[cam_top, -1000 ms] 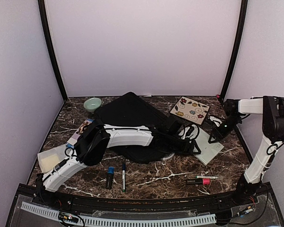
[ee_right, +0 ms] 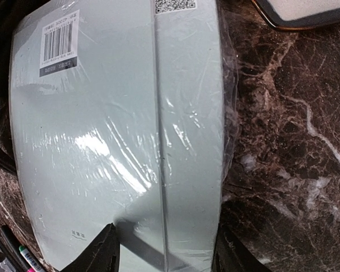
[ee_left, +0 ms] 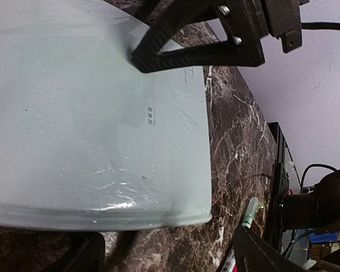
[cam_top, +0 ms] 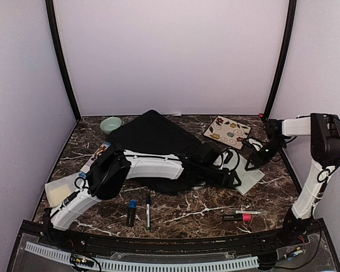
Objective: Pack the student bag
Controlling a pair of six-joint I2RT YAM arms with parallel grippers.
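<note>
A pale shrink-wrapped book (cam_top: 248, 179) with a barcode is raised just off the marble table between my two grippers, beside the black bag (cam_top: 141, 133). My left gripper (cam_top: 229, 177) is low at the book's left edge; in the left wrist view that edge sits just beyond its dark fingers, which are partly cut off at the bottom. My right gripper (cam_top: 250, 161) is over the book's right part; in the right wrist view its fingertips (ee_right: 110, 243) show at the book's lower end, spread apart. Whether either grips the book is unclear.
A floral board (cam_top: 226, 132) lies behind the book. Markers (cam_top: 236, 217) and pens lie along the front, a bowl (cam_top: 111, 124) at the back left, a booklet (cam_top: 94, 156) and pale pouch (cam_top: 59, 191) at the left. The front middle has bare table.
The right arm and the book have shifted slightly to the left. The left arm has moved very little.
</note>
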